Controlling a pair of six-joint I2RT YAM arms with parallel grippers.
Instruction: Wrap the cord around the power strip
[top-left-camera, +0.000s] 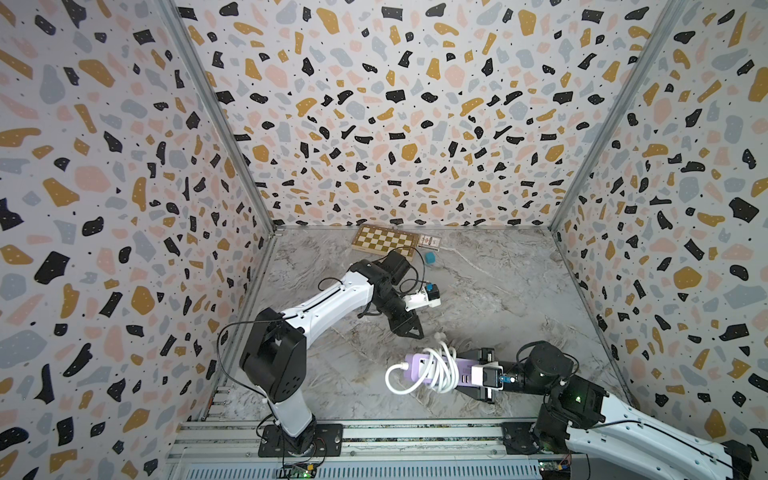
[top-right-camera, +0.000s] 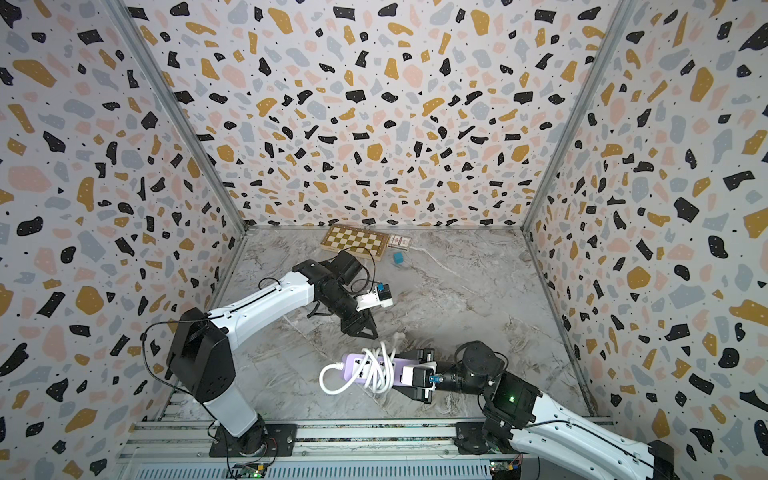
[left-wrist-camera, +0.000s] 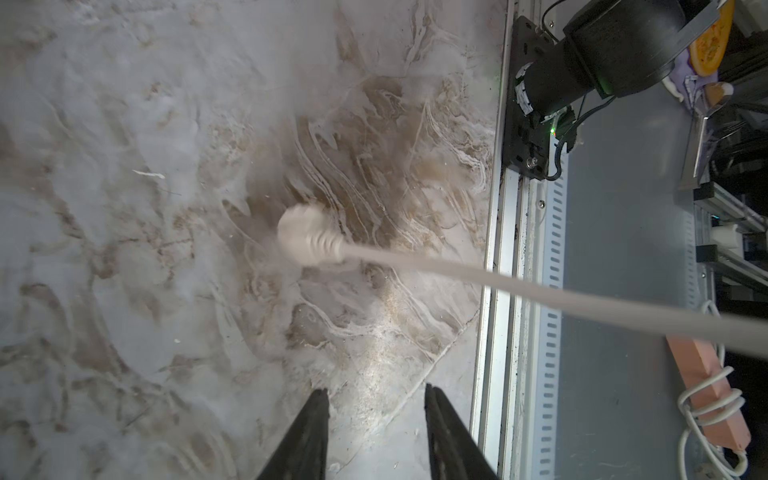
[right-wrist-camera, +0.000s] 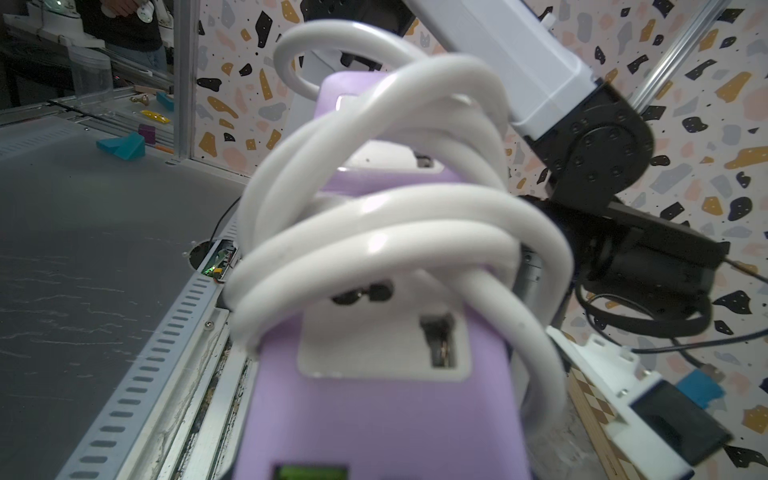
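Note:
A lilac power strip (right-wrist-camera: 384, 416) is held level near the front of the table by my right gripper (top-left-camera: 480, 374), shut on it. Several loops of white cord (right-wrist-camera: 376, 240) cross over the strip, one loop curving out past its left end. My left gripper (top-left-camera: 408, 328) hangs just beyond the strip, part open, its two fingertips apart and nothing between them in the left wrist view. A blurred stretch of white cord (left-wrist-camera: 560, 296) with a rounded end (left-wrist-camera: 308, 236) crosses that view above the fingers.
A chessboard (top-left-camera: 384, 238), a small card box (top-left-camera: 429, 241) and a blue item (top-left-camera: 429, 257) lie at the back. The middle and right of the marble table (top-left-camera: 496, 280) are mostly clear.

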